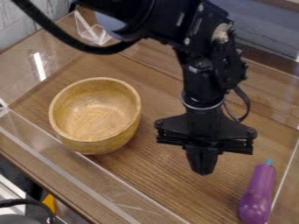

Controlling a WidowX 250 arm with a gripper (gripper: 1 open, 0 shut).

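Observation:
The black gripper [204, 161] hangs over the middle of the wooden surface, shut, with nothing visible between its fingers. To its left sits an empty yellow-tan bowl [96, 109]. A purple eggplant-like object [260, 192] lies at the lower right, apart from the gripper.
The wooden surface [140, 188] is clear in front of the gripper and bounded by walls at the left and back. A small yellow item [48, 201] and a black cable are at the lower left edge.

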